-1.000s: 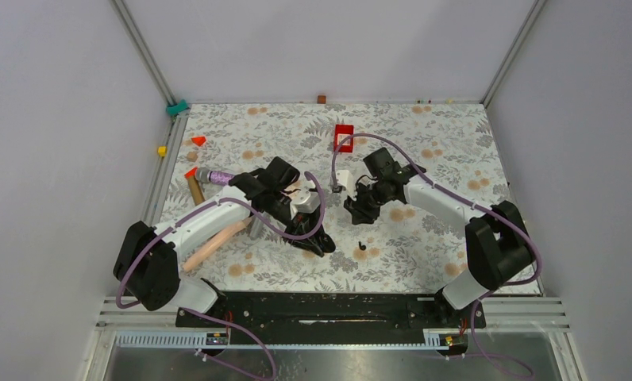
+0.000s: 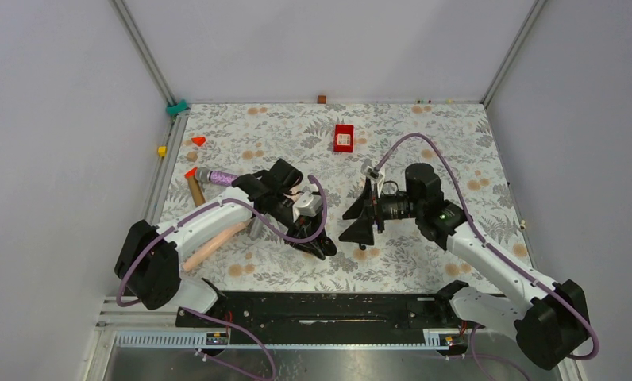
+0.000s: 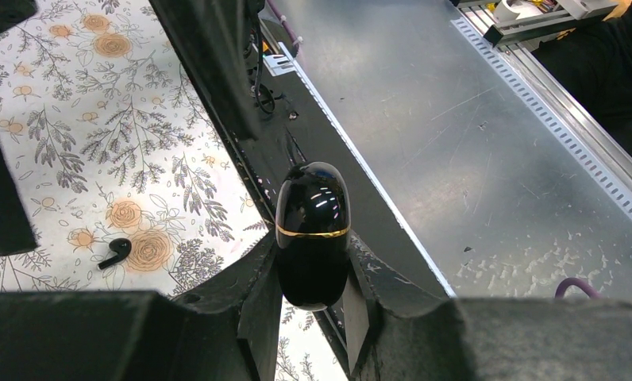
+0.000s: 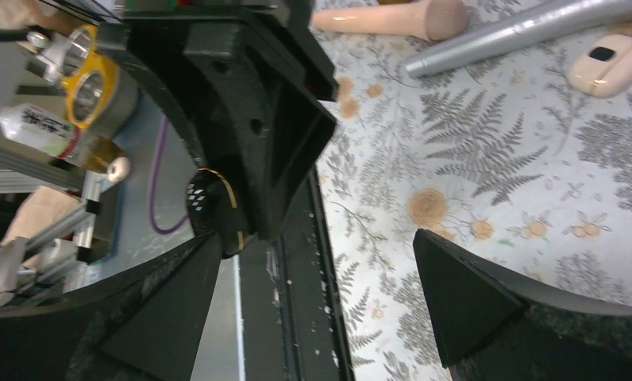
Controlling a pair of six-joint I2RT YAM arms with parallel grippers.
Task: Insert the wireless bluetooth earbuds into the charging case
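Observation:
My left gripper point(image 2: 313, 244) is shut on a glossy black case with a gold band point(image 3: 313, 206), held upright at the bottom middle of the left wrist view. A black earbud point(image 3: 121, 248) lies on the floral cloth, and in the top view it is mostly under the right gripper. My right gripper point(image 2: 354, 220) stands open just right of the held case; its fingers fill the lower edge of the right wrist view, with the case and left gripper beyond them. Nothing shows between the right fingers. Whether the case lid is fully closed is hard to tell.
A red box point(image 2: 344, 138) sits at the back middle. A purple can point(image 2: 221, 177), a wooden handle point(image 2: 195, 190), a pink microphone point(image 4: 400, 21) and a pale mouse point(image 4: 603, 63) are around the left arm. The cloth's back and right are mostly clear.
The right arm has moved toward the left gripper and over the loose earbud, its fingers now spread. The left arm and held case have barely moved.

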